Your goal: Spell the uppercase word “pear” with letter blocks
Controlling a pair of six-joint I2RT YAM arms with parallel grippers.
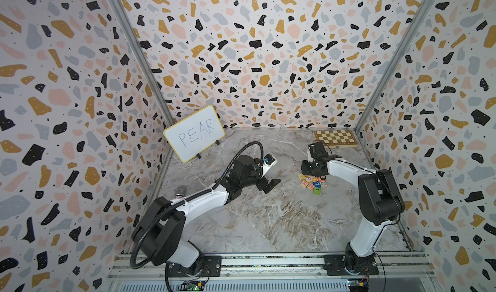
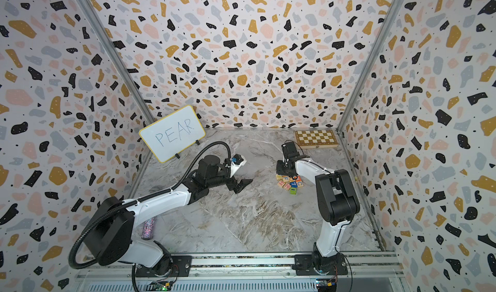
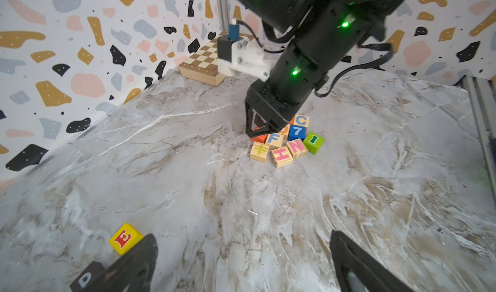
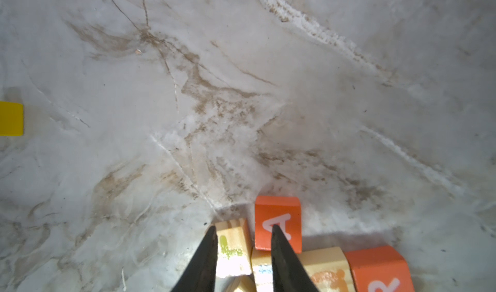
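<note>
My left gripper [image 1: 267,185] stands open over the table's middle. In the left wrist view a yellow E block [image 3: 125,238] and a dark P block [image 3: 84,280] lie near its fingers. My right gripper is low at the block cluster. A red A block [image 4: 277,222] is by its fingertips, beside a wooden block [image 4: 231,248], with another red block [image 4: 381,271] farther right. Whether anything is gripped between the right fingers is unclear. The whiteboard [image 1: 194,131] at back left reads PEAR.
Several other lettered blocks, including a green I block [image 3: 313,142] and blue 7 block [image 3: 297,131], are clustered under the right arm. A chessboard [image 1: 334,138] lies at back right. A glittery cylinder [image 2: 148,228] is at front left. The middle front table is clear.
</note>
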